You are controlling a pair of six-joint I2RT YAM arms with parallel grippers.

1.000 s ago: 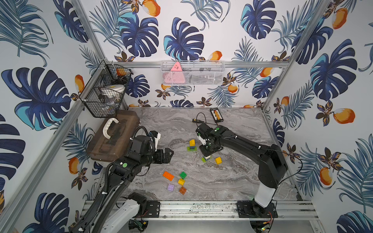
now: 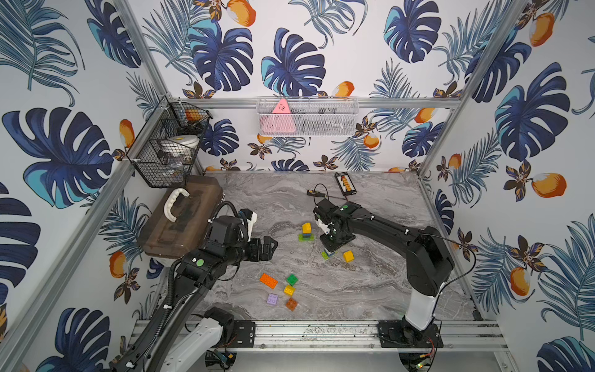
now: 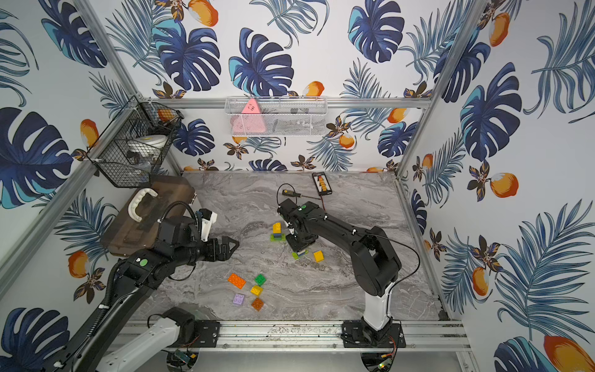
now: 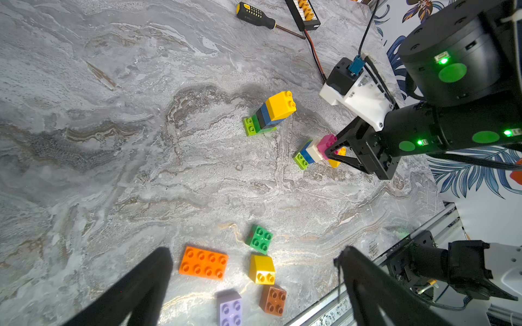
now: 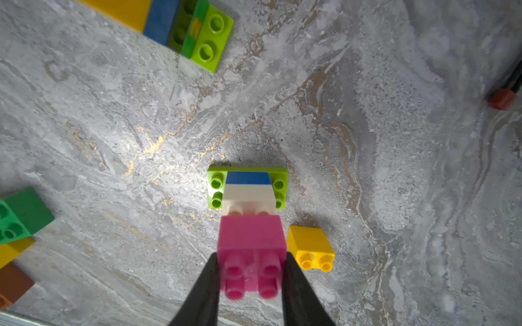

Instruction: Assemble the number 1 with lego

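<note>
In the right wrist view my right gripper is shut on a pink 2x2 brick (image 5: 251, 233). Behind and under it stands a short stack: a white brick (image 5: 248, 196) on a blue brick (image 5: 248, 178) on a lime base plate (image 5: 280, 190). Some white studs show at the pink brick's edge; whether the two bricks touch, I cannot tell. A second stack has a yellow top brick (image 4: 280, 105), blue, dark and green layers, and a lime base (image 4: 249, 126). My left gripper (image 2: 267, 248) hangs open and empty over the table's left side.
Close beside the short stack lies a loose yellow brick (image 5: 311, 247). Orange (image 4: 203, 263), green (image 4: 260, 239), yellow (image 4: 262, 269), lilac (image 4: 230, 309) and brown (image 4: 273, 300) bricks lie at the front. Farther back are a screwdriver (image 4: 255, 14) and a black case (image 2: 345, 184).
The right gripper has shifted slightly rightward, still over the short stack. My left arm and the loose bricks are where they were.
</note>
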